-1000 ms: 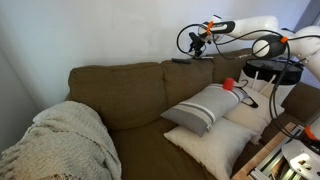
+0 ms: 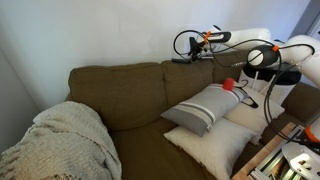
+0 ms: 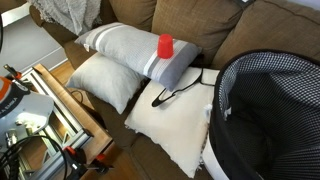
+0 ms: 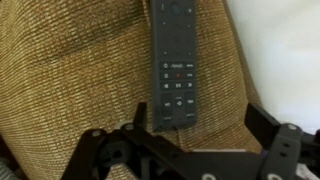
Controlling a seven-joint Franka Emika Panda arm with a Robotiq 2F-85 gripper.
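A dark remote control (image 4: 176, 70) lies on the brown woven top of the sofa back, filling the upper middle of the wrist view; its far end runs out of the picture. My gripper is open above it. The remote's near end falls between the two fingertips in that view, closer to the left one, with nothing gripped. From exterior view 1, the gripper (image 2: 194, 52) hangs low over the sofa back by the wall, and the remote (image 2: 181, 61) shows as a thin dark strip beside it. Exterior view 2 shows neither.
A red cup (image 3: 165, 46) stands upside down on a grey striped pillow (image 3: 125, 50). White pillows (image 3: 105, 80), a black hanger (image 3: 176, 89) and a black mesh basket (image 3: 221, 135) occupy the seat. A knitted blanket (image 2: 62, 145) covers the left end. White wall rises behind the sofa back.
The arm has come down, bringing the gripper slightly lower towards the sofa back. The remote, cup and pillows look unmoved.
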